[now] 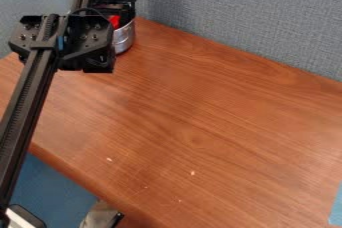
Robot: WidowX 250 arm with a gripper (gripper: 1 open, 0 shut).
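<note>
My black arm (40, 72) runs along the left side of the camera view up to the back left. Behind its bracket, a silver cylindrical container (124, 36) stands on the wooden table (214, 132) near the back wall, with a red object (115, 21) at its upper left. A dark part of the arm sits above and partly in front of the container. The gripper's fingers cannot be made out, so whether it holds anything is unclear.
Grey fabric partitions (247, 22) border the table at the back. The middle and right of the table are clear apart from small light specks. A light blue patch (335, 207) shows at the right edge. The table's front left edge drops to a blue floor.
</note>
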